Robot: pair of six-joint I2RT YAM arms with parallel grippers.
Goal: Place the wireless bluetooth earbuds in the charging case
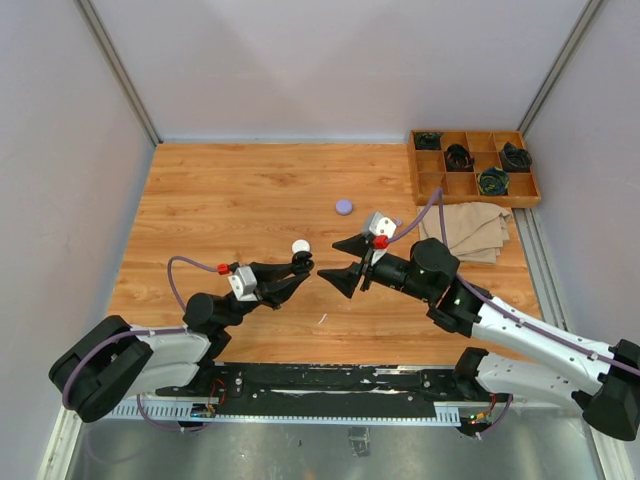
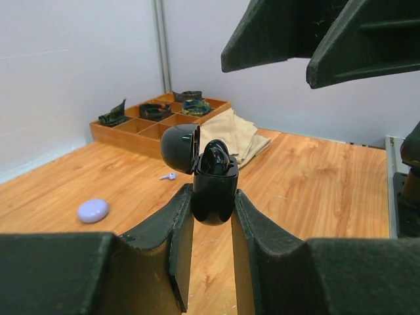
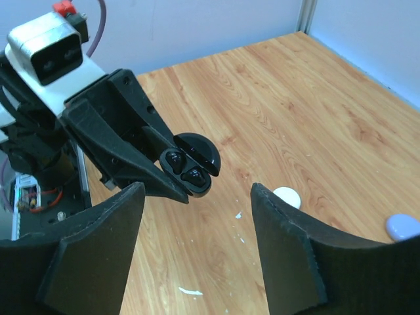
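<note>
The black charging case (image 2: 215, 191) is gripped between the fingers of my left gripper, its lid (image 2: 177, 147) raised. In the right wrist view two black earbuds (image 3: 192, 176) sit side by side in the case's wells, both below the open lid (image 3: 200, 149). My right gripper stands wide open with nothing between its fingers. In the top view it is to the right of the case (image 1: 302, 262), clear of it. The underside of the case is partly covered by my left fingers (image 3: 154, 184).
A white disc (image 3: 287, 196) and a lilac disc (image 1: 344, 207) lie on the table. At the back right, a wooden compartment box (image 1: 446, 185) holds several dark items, with a beige cloth (image 1: 468, 231) in front. A small lilac piece (image 2: 168, 176) lies nearby. The table's left side is bare.
</note>
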